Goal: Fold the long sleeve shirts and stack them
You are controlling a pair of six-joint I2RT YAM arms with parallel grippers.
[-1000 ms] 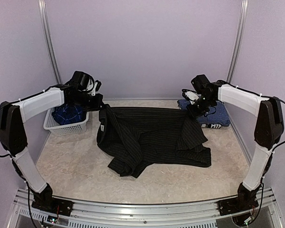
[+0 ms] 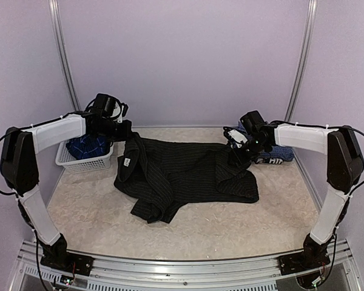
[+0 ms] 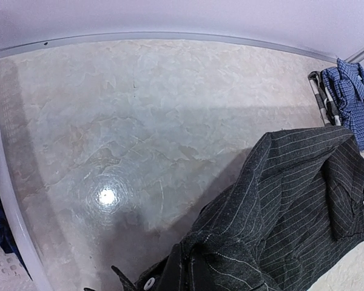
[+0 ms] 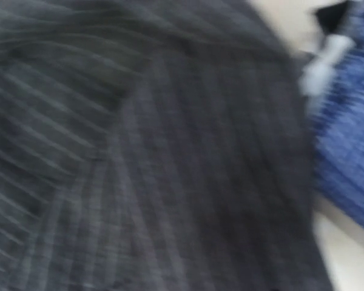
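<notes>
A dark pinstriped long sleeve shirt (image 2: 188, 182) lies spread and partly folded over the middle of the table, its upper left end lifted. My left gripper is shut on that end of the dark shirt (image 3: 291, 242), with cloth bunched around its fingertips. At the shirt's upper right, my right gripper (image 2: 235, 159) is open, just over the fabric. Striped dark cloth (image 4: 170, 157) fills most of the right wrist view, blurred and close, and no fingers show there.
Folded blue checked shirts (image 2: 282, 154) are stacked at the back right, partly behind the right arm. A white basket (image 2: 85, 165) holding dark blue cloth stands at the back left. Bare table (image 2: 230, 233) lies in front of the dark shirt.
The right gripper has come left and down over the cloth. The shirt's right side has slid left; the left gripper has barely moved.
</notes>
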